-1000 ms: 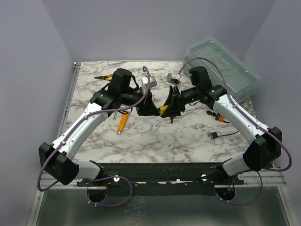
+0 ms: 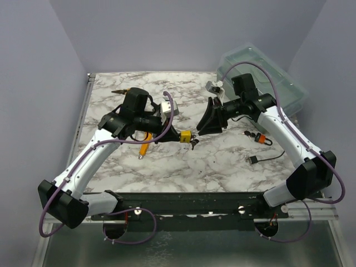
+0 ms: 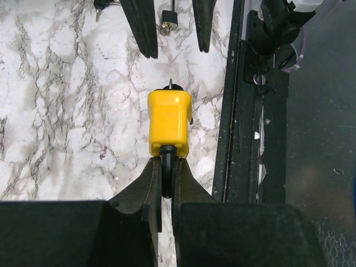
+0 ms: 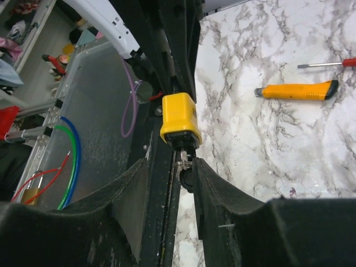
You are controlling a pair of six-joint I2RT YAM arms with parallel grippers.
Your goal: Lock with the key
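Observation:
A yellow padlock (image 2: 186,136) is held above the table by my left gripper, shut on its black shackle. At the end facing my right gripper, a silver key part (image 4: 183,161) sticks out, with dark keys (image 2: 194,142) hanging below it. How deep the key sits in the lock cannot be told. My right gripper is partly open, its tips just short of the padlock. The key part shows between its fingers in the right wrist view, nearer the right one. In the left wrist view, a gap separates the right gripper from the padlock.
An orange cutter (image 2: 146,146) lies left, near the left arm. On the right are an orange-and-black item (image 2: 261,139) and a small dark block on a cord (image 2: 253,159). A clear bin (image 2: 278,83) stands back right. The front middle of the table is bare.
My right gripper was at the padlock and has moved off to the right. The left gripper has shifted slightly left with the padlock.

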